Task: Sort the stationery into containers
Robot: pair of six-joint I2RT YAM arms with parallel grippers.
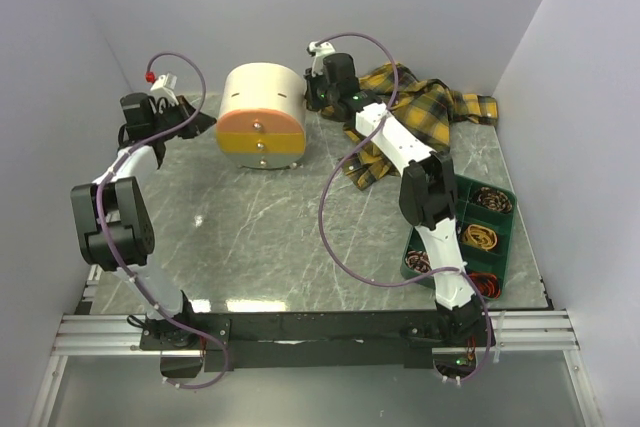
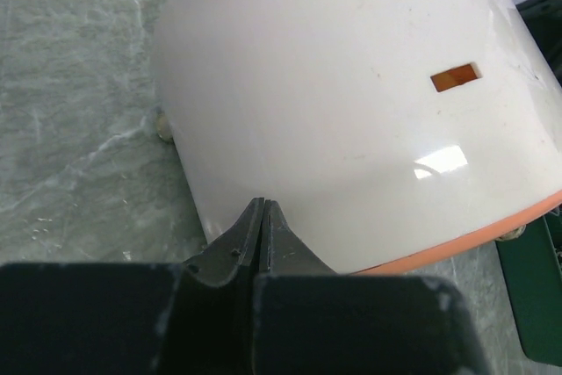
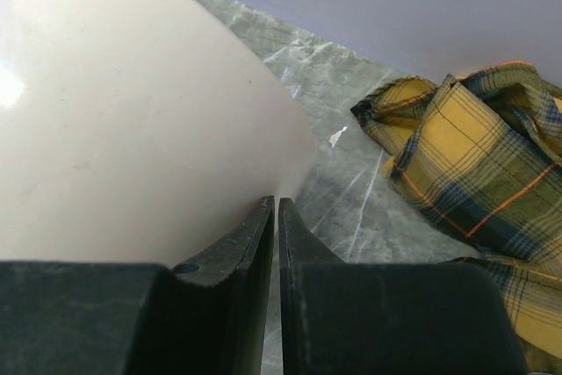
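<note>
A rounded cream cabinet (image 1: 262, 85) with orange, yellow (image 1: 261, 144) and grey drawer fronts with round knobs stands at the back centre. My left gripper (image 1: 205, 124) is shut at its left side; in the left wrist view its fingertips (image 2: 250, 230) are against or very near the cream shell, with nothing visible between them. My right gripper (image 1: 312, 99) is shut at the cabinet's right rear, also close to or touching the shell in the right wrist view, nothing showing between its fingers.
A green compartment tray (image 1: 508, 242) with coiled items stands at the front right. A crumpled plaid cloth (image 1: 430, 107) lies at the back right. The marble table's middle and front left are clear.
</note>
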